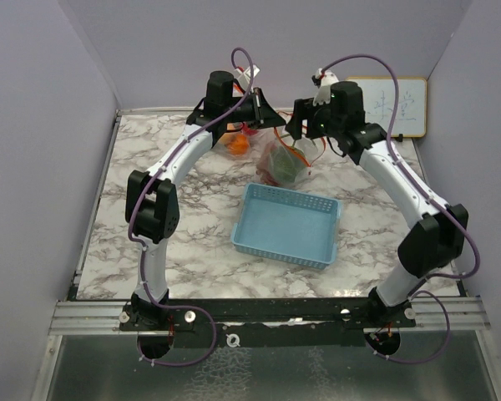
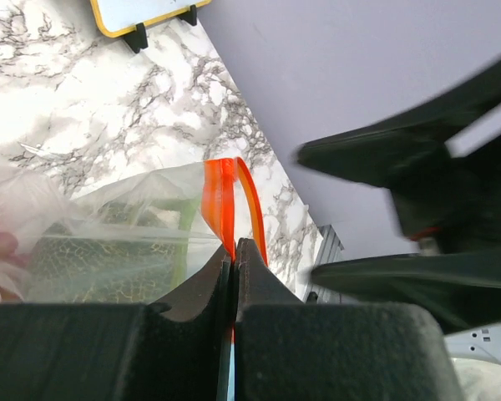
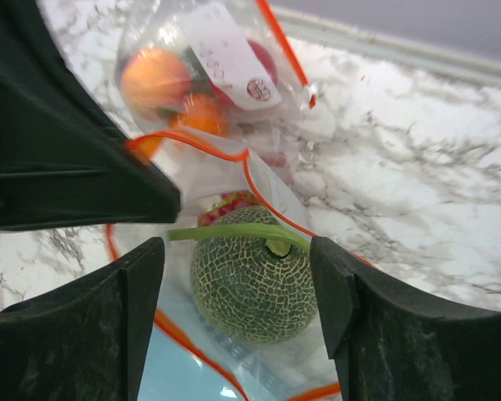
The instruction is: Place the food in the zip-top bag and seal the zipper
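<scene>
A clear bag (image 1: 271,171) with an orange rim stands open behind the blue basket, holding a dark green round food item (image 3: 250,288) and something pink-red. A light green strip (image 3: 234,232) crosses above the green item. My left gripper is shut on the bag's orange rim (image 2: 219,196). Over the bag mouth, my right gripper stands open, its fingers (image 3: 108,301) to either side of the green item in the right wrist view. The strip spans the gap between its fingertips; whether they touch it, I cannot tell.
Behind the left arm lies another clear bag (image 3: 225,71) of orange and red fruit. The empty blue basket (image 1: 288,225) sits in front. A small whiteboard (image 1: 392,107) stands at the back right. Both sides of the marble table are clear.
</scene>
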